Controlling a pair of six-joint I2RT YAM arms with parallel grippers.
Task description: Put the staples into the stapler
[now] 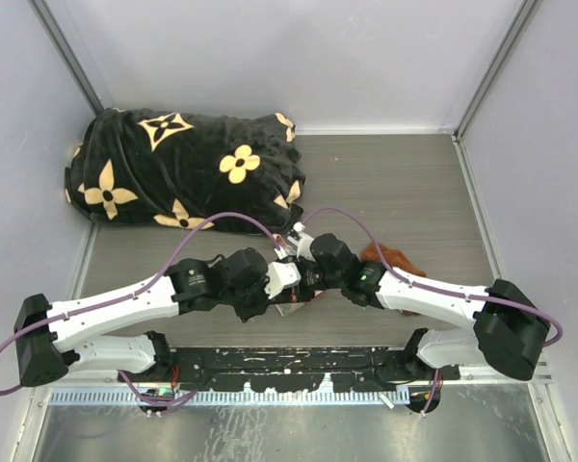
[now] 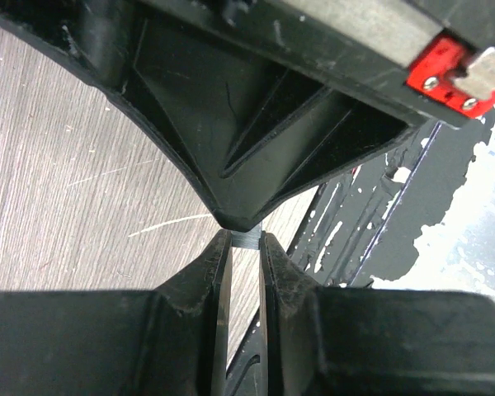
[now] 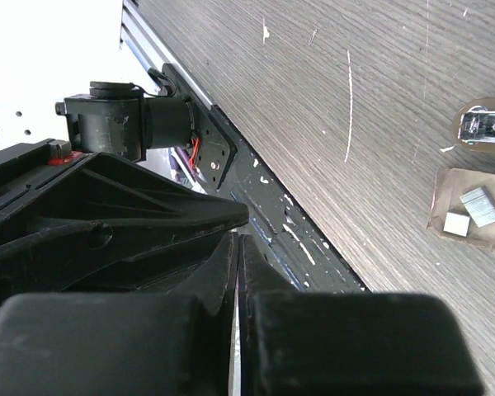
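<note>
A short silver staple strip [image 2: 247, 239] sits between the fingertips of my left gripper, which is shut on it near the middle of the table. The black tip of my right gripper meets the strip's far end and covers part of it. In the right wrist view, my right gripper is closed to a narrow gap, its tips beside the end of the left gripper; the strip itself is hidden there. At that view's right edge lies a metal part in a brown surround [image 3: 491, 125], perhaps the stapler, cut off by the frame.
A piece of cardboard [image 3: 445, 202] holds a staple block [image 3: 482, 206] and a small white block [image 3: 456, 223]. A dark flowered cushion [image 1: 183, 173] fills the back left. Brown cloth [image 1: 393, 258] lies behind the right arm. The table's back right is bare.
</note>
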